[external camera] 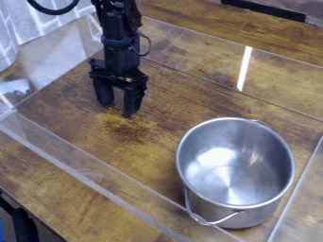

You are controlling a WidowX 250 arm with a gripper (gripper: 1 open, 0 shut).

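The black gripper [119, 99] hangs low over the wooden surface at the upper left of the camera view, its fingers pointing down. Nothing is between them, and they stand a little apart. A large steel pot [235, 161] with a wire handle stands at the lower right, well apart from the gripper.
Clear plastic walls [51, 148] border the wooden work area [139, 156]. The middle of the surface between gripper and pot is clear. A pale, crumpled item [14, 87] lies at the left edge.
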